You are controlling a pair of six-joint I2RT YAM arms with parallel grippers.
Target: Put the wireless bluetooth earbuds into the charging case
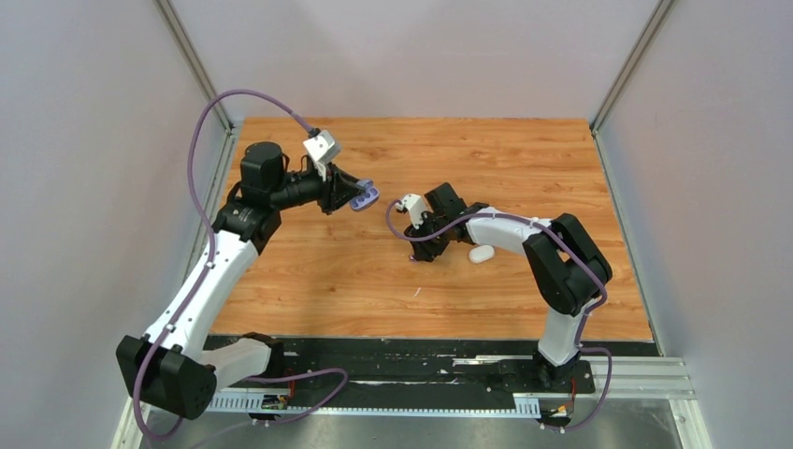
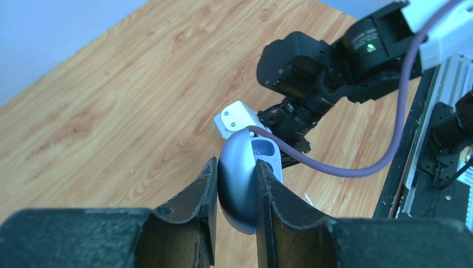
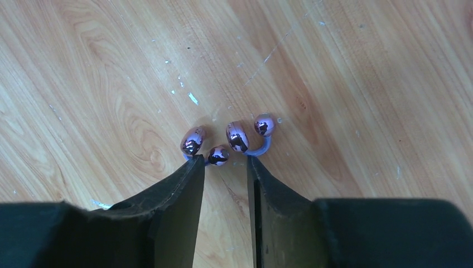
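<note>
The pale purple charging case (image 1: 366,195) is up off the table at centre left, its lid raised. My left gripper is shut on the case; in the left wrist view its rounded back faces me and part of the inside (image 2: 268,151) shows beyond. Two shiny purple earbuds lie on the wood, each with two knobs joined by a curved band: the left earbud (image 3: 193,140) and the right earbud (image 3: 237,137). My right gripper is part open low over them. Its left fingertip overlaps the left earbud's band, its right fingertip the right one's; contact cannot be made out.
A small white oval object (image 1: 482,253) lies by the right forearm. A thin pale sliver (image 1: 417,292) rests on the wood in front of the right gripper. Purple cables arc over both arms. The far side of the wooden table (image 1: 524,154) is clear.
</note>
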